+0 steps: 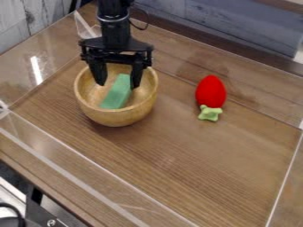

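Observation:
My black gripper [115, 64] hangs over a tan wooden bowl [142, 111] at the upper middle, its fingers open and spread above the rim. A green object [117, 92] lies inside the bowl below it.
A red object [211, 92] and a small light-green piece [210, 113] lie on the wooden table [178, 177] right of the bowl. The table's front and right are otherwise clear.

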